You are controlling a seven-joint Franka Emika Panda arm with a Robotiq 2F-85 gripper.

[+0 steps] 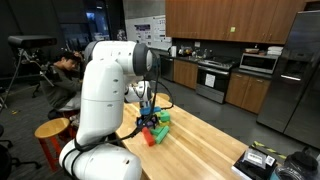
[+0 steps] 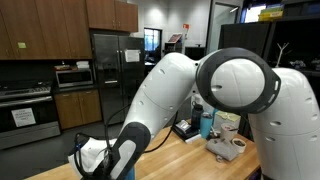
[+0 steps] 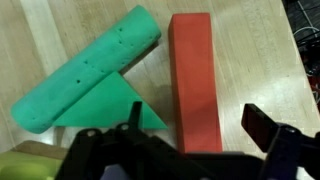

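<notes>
In the wrist view a long red block (image 3: 195,85) lies flat on the wooden table. My gripper is open above its near end, one dark finger (image 3: 125,147) to the left of the block and the other (image 3: 268,128) to the right. Nothing is held between them. Exterior view 1 shows the red block (image 1: 148,136) below and beside the arm's wrist. To its left in the wrist view lie a green cylinder (image 3: 90,65) and a green triangular block (image 3: 115,103), close together.
A yellowish-green object (image 3: 28,165) sits at the wrist view's lower left corner. More green pieces (image 1: 264,149) lie near the red block, under the gripper. The middle of the wooden table (image 1: 205,145) is clear.
</notes>
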